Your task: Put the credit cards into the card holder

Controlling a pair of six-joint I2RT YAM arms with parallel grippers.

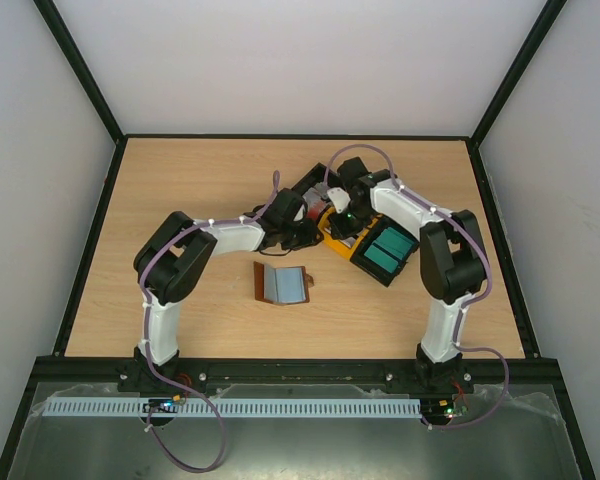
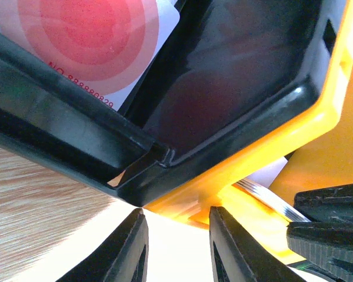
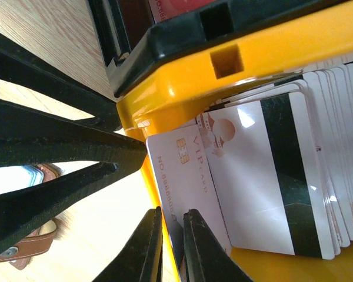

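Note:
The open card holder (image 1: 290, 284) lies below both arms, brown with clear sleeves. A yellow box (image 3: 165, 88) holds stacked white cards (image 3: 241, 176). My right gripper reaches into it, its fingertips close together at a white VIP card (image 3: 185, 164) along the box's side; whether they grip it is unclear. My left gripper is at the box's lower left, fingertips apart in its own view beside the yellow wall; what is between them is hard to tell.
A black tray with red-printed cards (image 2: 88, 35) adjoins the yellow box. Teal compartments (image 1: 390, 247) sit to the right. The table's left side and front are clear.

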